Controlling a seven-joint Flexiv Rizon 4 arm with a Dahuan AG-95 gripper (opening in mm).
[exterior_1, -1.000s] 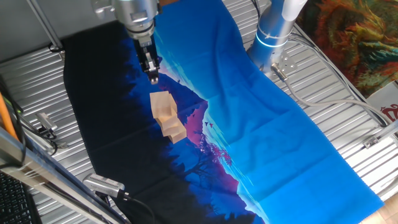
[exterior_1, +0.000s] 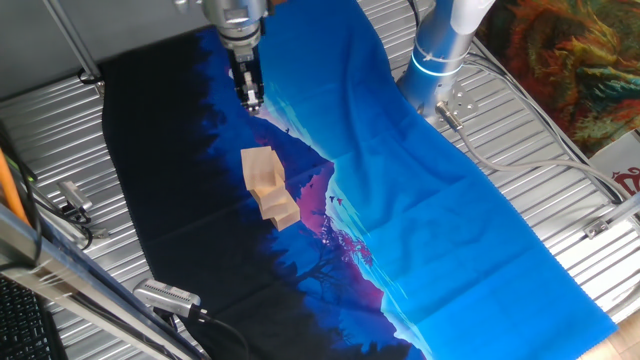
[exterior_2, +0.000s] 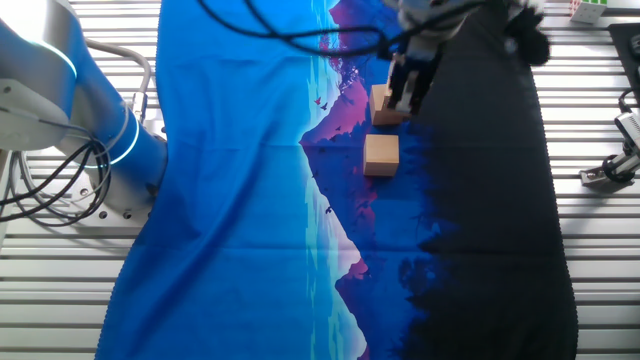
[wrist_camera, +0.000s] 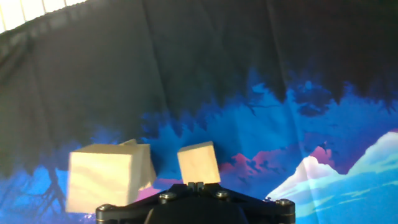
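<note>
Several plain wooden blocks sit close together on the printed cloth. In exterior view 1 they form a tight group, with one block (exterior_1: 262, 165) nearest my gripper (exterior_1: 252, 107). Exterior view 2 shows a separate block (exterior_2: 381, 156) and another block (exterior_2: 384, 110) partly covered by my gripper (exterior_2: 404, 92). From the wrist, a large block (wrist_camera: 99, 179) appears at lower left, partly hiding another piece behind it, and a smaller block (wrist_camera: 199, 164) lies just beyond the fingertips. Whether any are stacked I cannot tell. My gripper is shut with nothing visible between its fingers, apart from the blocks.
The blue and black cloth (exterior_1: 430, 220) is creased and largely bare around the blocks. A robot base (exterior_1: 432, 75) stands beside its blue edge. A grey device (exterior_1: 167, 297) with a cable lies at the black edge, near a metal frame (exterior_1: 95, 285).
In exterior view 1 my gripper has drawn away from the blocks toward the top of the view and slightly right. The blocks have stayed where they were.
</note>
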